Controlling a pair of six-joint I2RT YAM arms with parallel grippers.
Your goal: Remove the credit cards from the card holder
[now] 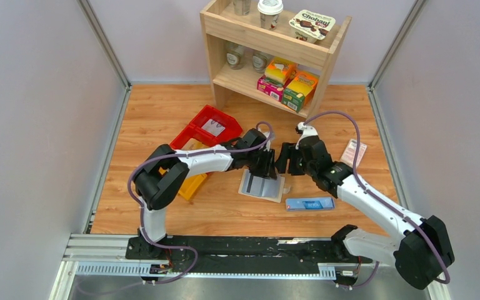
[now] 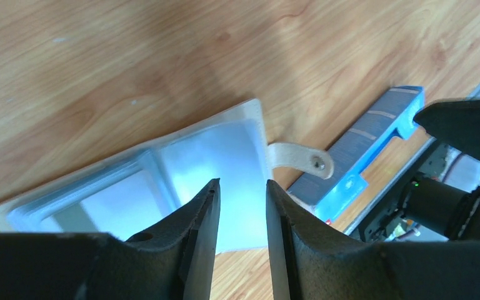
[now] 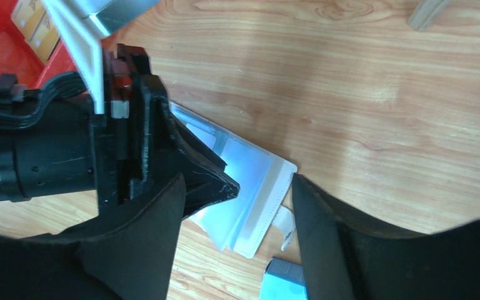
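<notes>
The card holder lies open on the table, a pale cover with clear plastic pockets and a snap strap. In the left wrist view, a white card with a grey stripe shows in the left-hand pocket, while the right pocket looks pale and bare. Over the holder hovers my left gripper, part open with nothing between its fingers. My right gripper is also open and empty, above the holder's right side. From the right wrist view, the left gripper's dark body hides part of the holder.
A blue box lies just right of the holder's front. Left of it are a red bin and a yellow bin. A wooden shelf stands at the back; a pinkish pack lies at the right.
</notes>
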